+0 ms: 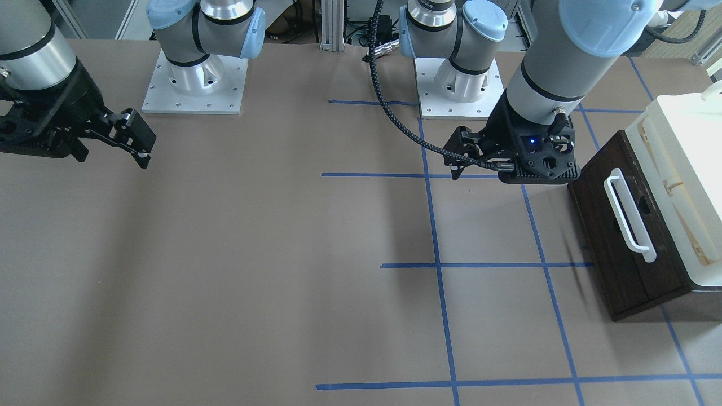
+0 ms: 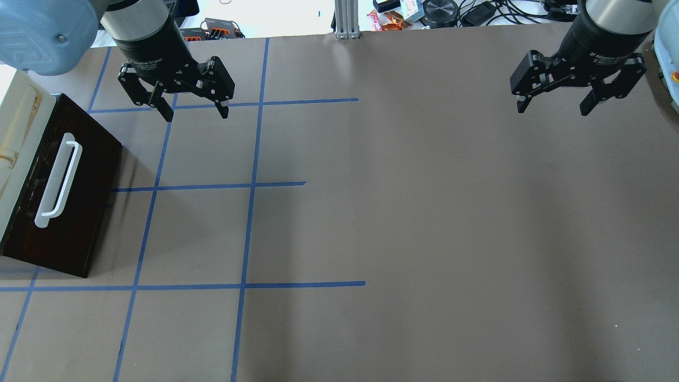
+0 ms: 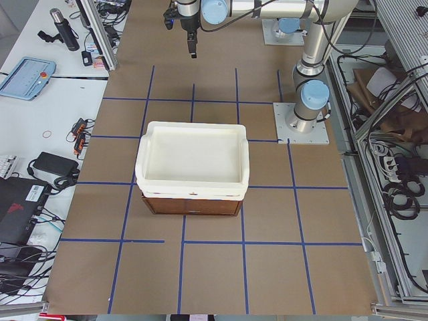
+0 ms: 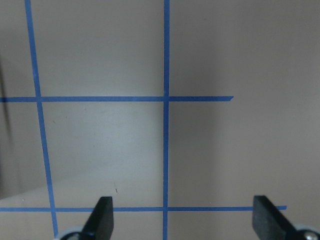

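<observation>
My gripper hangs open above the taped grid table, its two fingertips wide apart in the wrist view with only bare table between them. In the top view it shows at the upper left. A dark wooden box with a white handle and a white tray-like top stands on the grid to one side of the gripper.
A second black gripper hangs at the upper right of the top view. Other arm bases on white plates stand at the table's edge. The middle of the table is clear.
</observation>
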